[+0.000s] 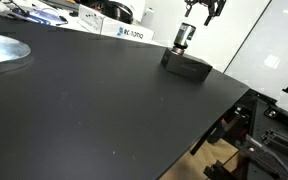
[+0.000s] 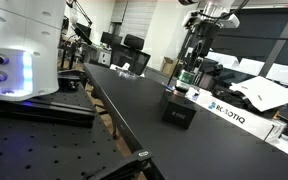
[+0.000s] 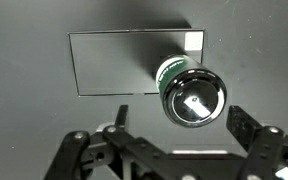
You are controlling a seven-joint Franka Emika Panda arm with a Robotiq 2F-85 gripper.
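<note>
A silver can with a green label [image 3: 192, 98] stands on top of a black box [image 3: 109, 65]; exterior view 1 shows the same can [image 1: 184, 36] upright near one end of the box [image 1: 188, 67]. Above it hangs my gripper [image 1: 197, 18], open and apart from the can. From the wrist, my gripper's fingers [image 3: 242, 123] spread to either side of the can's lower part in the picture, with nothing held between them. In exterior view 2 the can [image 2: 187, 77] is partly hard to make out below the arm.
The dark table [image 1: 94, 100] is mostly bare. A white Robotiq-labelled box [image 1: 132, 32] lies at the back. To the right, beyond the table edge, stands dark equipment [image 1: 269, 130]. A white robot part [image 2: 22, 50] stands at the left in exterior view 2.
</note>
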